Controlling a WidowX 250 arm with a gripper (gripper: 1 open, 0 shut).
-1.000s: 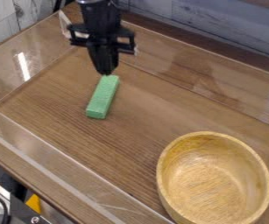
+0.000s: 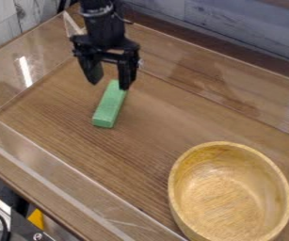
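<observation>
My dark gripper (image 2: pixel 105 71) hangs at the top middle of the camera view, its fingers open and pointing down, with nothing seen between them. Just below it, a green block (image 2: pixel 109 104) lies lengthwise on the wooden table, slightly tilted, its far end close to the gripper's right finger.
A large empty yellow bowl (image 2: pixel 230 200) stands at the front right. The wooden table (image 2: pixel 210 85) is otherwise clear. A pale wall or border runs along the back, and dark cables lie at the lower left edge.
The gripper has come lower and nearer, toward the green block, and its fingers show more fully. The block and bowl have stayed in place.
</observation>
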